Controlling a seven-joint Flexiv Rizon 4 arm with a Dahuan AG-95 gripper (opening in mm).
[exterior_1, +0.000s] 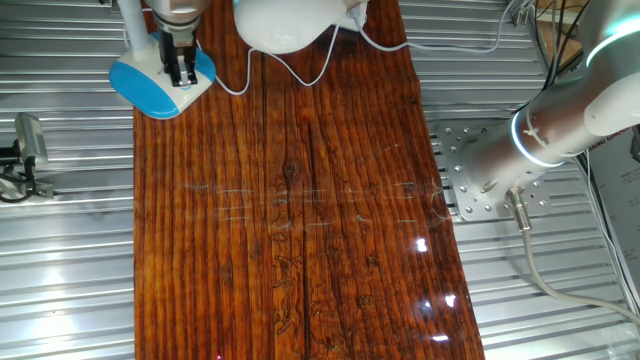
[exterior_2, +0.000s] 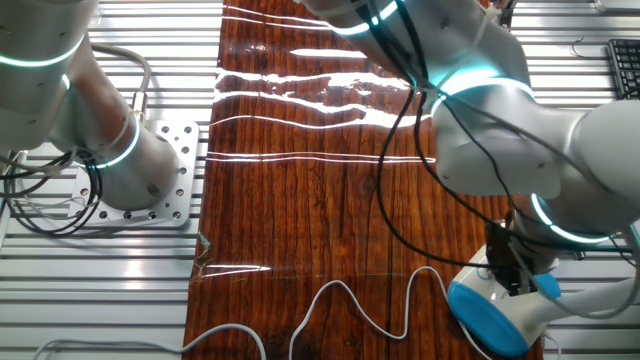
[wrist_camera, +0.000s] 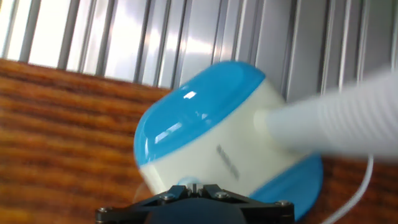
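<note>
A white desk-lamp base with blue ends (exterior_1: 140, 90) sits at the table's far left corner, its left part reaching past the table edge. In the wrist view the base (wrist_camera: 205, 146) fills the middle, with a white ribbed stem (wrist_camera: 348, 118) running off to the right. My gripper looks shut, and nothing shows between its fingertips. Those tips overlap a pale blue round mark (wrist_camera: 186, 180) on the white top, partly hiding it. From outside, the gripper (exterior_1: 182, 80) points down over the base; contact cannot be made out.
A white cable (exterior_1: 290, 70) curls over the wooden table (exterior_1: 300, 230) to the right of the lamp. The rest of the tabletop is bare. Black cables (exterior_2: 390, 190) hang from the arm. A metal device (exterior_1: 30, 140) stands off the table's left side.
</note>
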